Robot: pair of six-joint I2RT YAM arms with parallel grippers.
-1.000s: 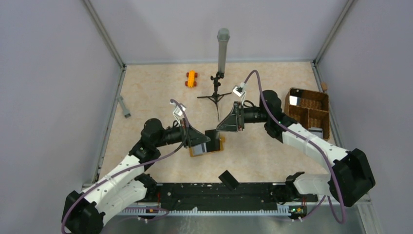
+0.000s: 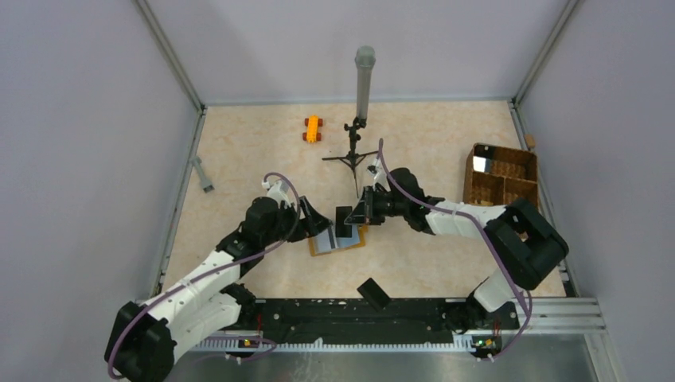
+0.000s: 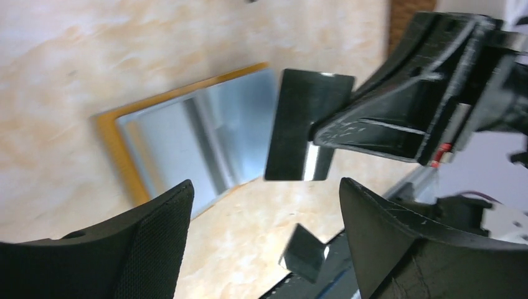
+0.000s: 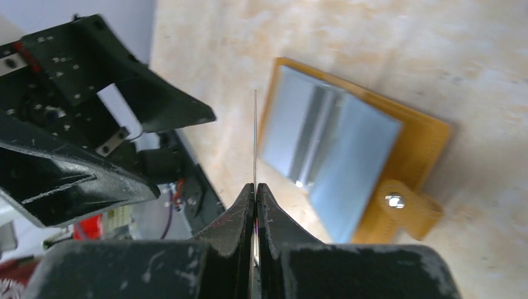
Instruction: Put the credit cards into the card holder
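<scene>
The card holder [image 3: 243, 118], pale panels on an orange board, lies on the table, seen in all views. A black card is held upright by my right gripper, which is shut on it; edge-on in the right wrist view it shows as a thin line above the holder. My left gripper stands open beside it to the left, nothing between its fingers.
A basket [image 2: 501, 153] stands at the right, a toy car [image 2: 313, 127] and a tripod [image 2: 353, 155] at the back. A dark flat object [image 2: 374, 293] lies at the front edge. The table's left side is mostly clear.
My right gripper has moved in from the right to the black card and is shut on it. My left gripper has backed off leftward from the card and opened.
</scene>
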